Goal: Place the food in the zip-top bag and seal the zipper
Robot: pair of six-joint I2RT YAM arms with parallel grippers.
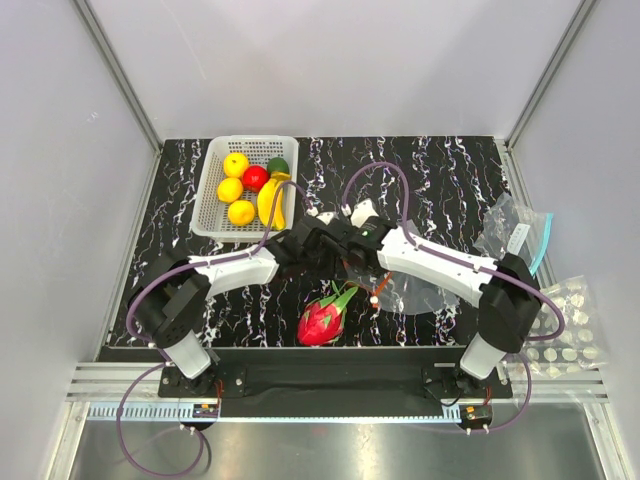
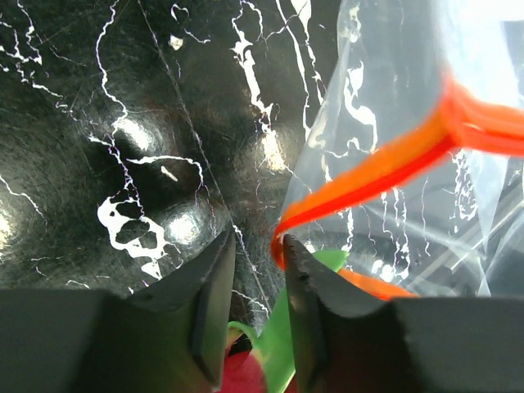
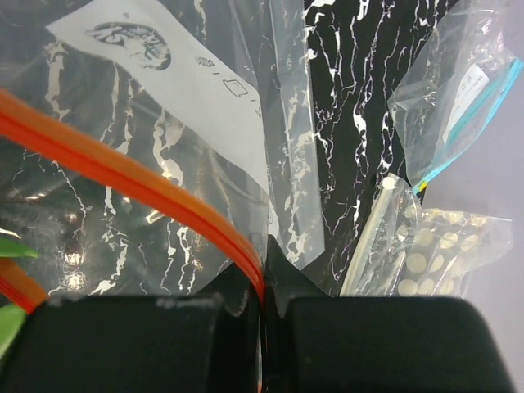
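A clear zip bag (image 1: pixel 415 295) with an orange zipper (image 2: pixel 368 176) lies under both arms at the table's middle. My left gripper stands part open at the zipper's end, above the green leaves of the red dragon fruit (image 1: pixel 320 322). My right gripper is shut on the orange zipper, which runs into its fingertips in the right wrist view. A white basket (image 1: pixel 205 215) at the back left holds several fruits, including yellow ones, bananas, a red one and a green one.
Clear bags with a blue zipper (image 1: pixel 520 240) and with dots (image 1: pixel 565 325) lie at the right edge. The black marble table (image 1: pixel 350 160) has free room at the back centre.
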